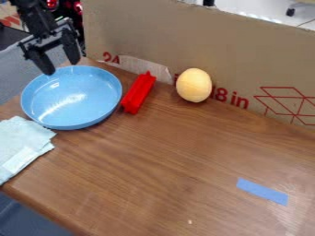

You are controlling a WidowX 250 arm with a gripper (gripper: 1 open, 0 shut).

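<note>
My black gripper (59, 64) hangs in the air at the upper left, above the far rim of a blue plate (72, 97), its fingers apart and nothing seen between them. A red elongated object (139, 92) lies just right of the plate. A pale yellow ball (193, 85) stands farther right, near the cardboard wall. A folded light cloth (18, 146) lies at the lower left.
A cardboard wall (246, 55) runs along the back of the wooden table (172, 184). A blue tape strip (262, 192) is on the lower right. The middle and front of the table are clear.
</note>
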